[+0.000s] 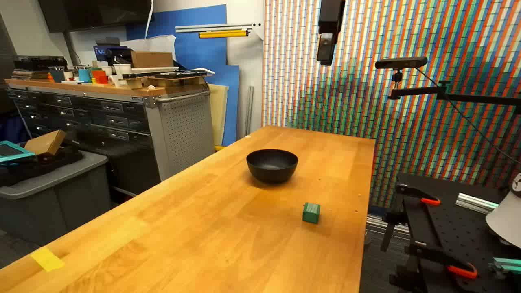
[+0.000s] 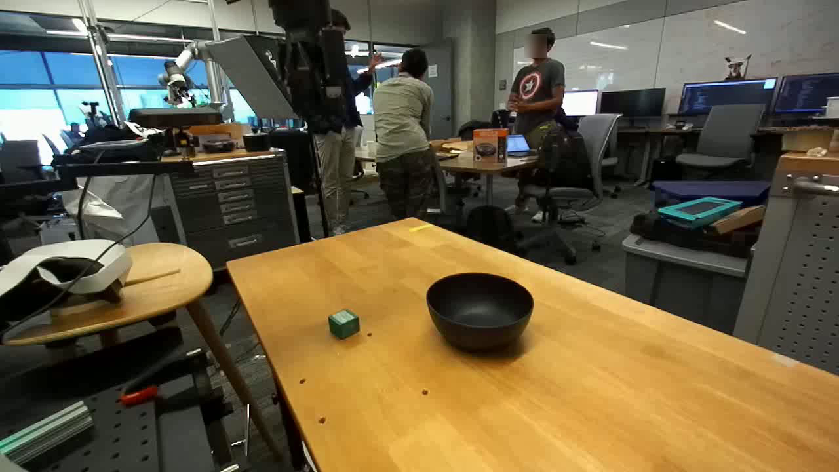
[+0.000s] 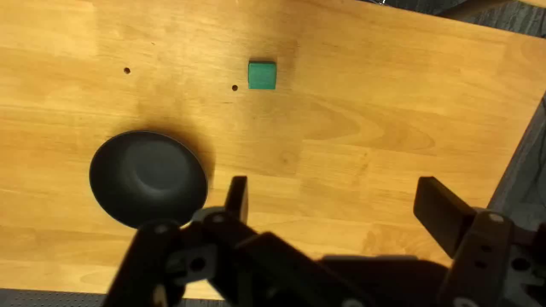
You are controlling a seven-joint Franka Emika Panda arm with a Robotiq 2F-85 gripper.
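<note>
A small green cube [image 1: 311, 213] rests on the wooden table, apart from the black bowl [image 1: 272, 166]. In the second exterior view the cube [image 2: 343, 324] lies left of the bowl [image 2: 480, 311], whose visible inside is empty. From the wrist, the cube [image 3: 262, 76] appears at upper middle and the bowl [image 3: 149, 178] at left. My gripper is high above the table, its fingers [image 3: 441, 215] spread wide with only bare wood seen between them. The first exterior view catches part of the gripper [image 1: 326, 62] at the top edge, well above bowl and cube.
The wooden table [image 1: 205, 229] is otherwise clear, apart from yellow tape [image 1: 47, 259] near one edge. A black side platform with clamps [image 1: 447, 234] and a camera on an arm [image 1: 401, 62] stand beyond the right edge. People stand well behind the table in the second exterior view.
</note>
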